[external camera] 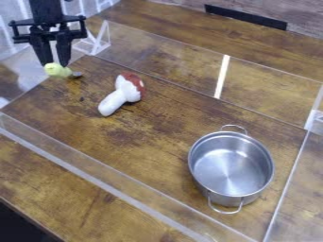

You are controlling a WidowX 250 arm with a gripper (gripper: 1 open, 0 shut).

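Observation:
My black gripper (55, 59) hangs at the upper left of the camera view, with a small pale yellow-green object (57, 70) at its fingertips; whether the fingers are closed on it is unclear. A small grey piece (76, 75) lies just to its right. A white plush-like toy with a red patch (123, 95) lies on the wooden floor of the enclosure. A steel pot (229, 163) with two loop handles stands at the right.
Clear plastic walls (108, 223) border the wooden workspace (139, 156). The middle floor between toy and pot is bare. A dark bar (245, 18) lies beyond the back.

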